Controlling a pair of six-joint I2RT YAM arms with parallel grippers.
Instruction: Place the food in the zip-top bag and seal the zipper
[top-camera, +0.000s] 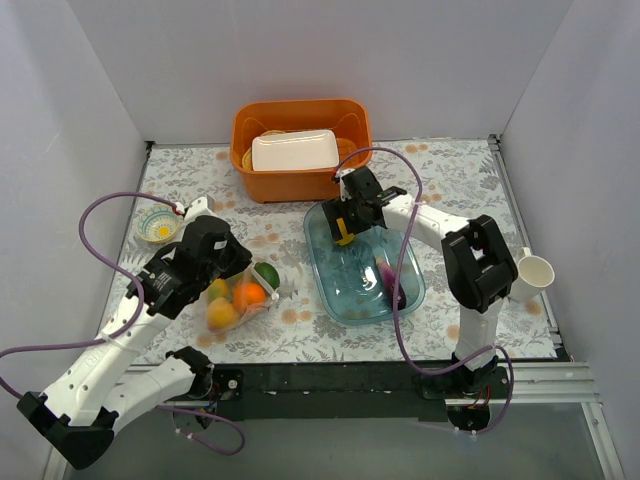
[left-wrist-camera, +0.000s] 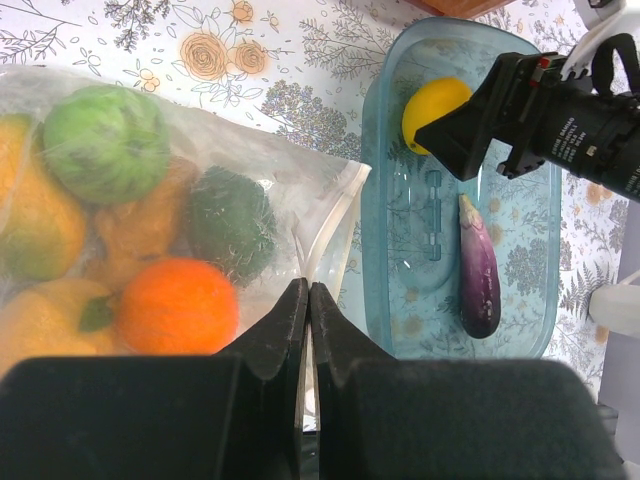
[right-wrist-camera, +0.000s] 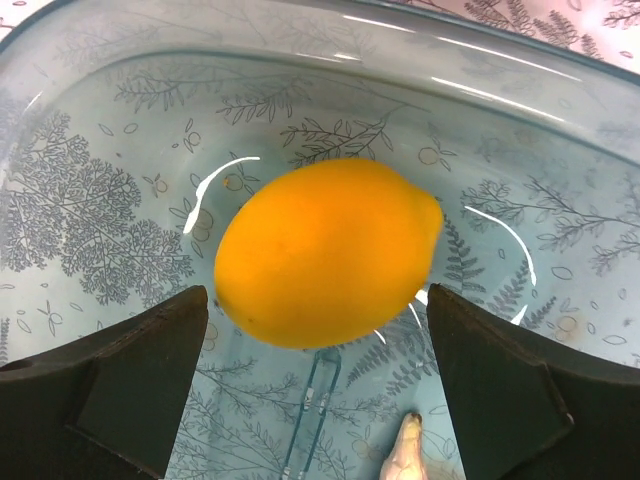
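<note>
Filled with several fruits and vegetables, the clear zip top bag (left-wrist-camera: 130, 200) lies at the left of the table. My left gripper is shut on the edge of the bag's mouth, which passes between its fingertips. A yellow lemon (right-wrist-camera: 325, 255) lies in the blue clear tray (top-camera: 330, 295). Over it my right gripper stands open, one finger (right-wrist-camera: 130, 390) to each side and the lemon beyond the fingertips in that view. A purple eggplant rests in the same tray, only its stem end showing in the right wrist view.
An orange bin (top-camera: 300, 185) holding a white container (top-camera: 295, 150) stands at the back. A patterned bowl (top-camera: 158, 225) is at the left, behind my left arm. A white mug (top-camera: 532, 275) stands at the right edge. Bare tablecloth separates bag and tray.
</note>
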